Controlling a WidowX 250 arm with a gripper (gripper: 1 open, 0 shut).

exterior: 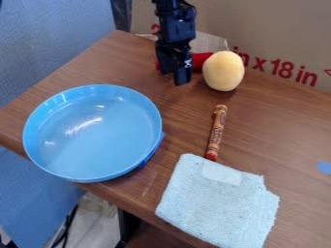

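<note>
The dark robot gripper [179,66] hangs low at the back of the wooden table, just left of a pale yellow egg-shaped object [223,70]. Behind the gripper lies a red object [200,58], partly hidden by it. Whether the fingers are open or shut, or hold anything, is unclear at this size. A blue plate [91,131] sits at the front left. A brown roll-shaped stick [216,131] lies right of the plate, above a folded pale blue cloth [218,208].
The table [291,136] is mostly clear on the right and between plate and gripper. Its left and front edges run near the plate. A cardboard surface [291,34] stands behind the table.
</note>
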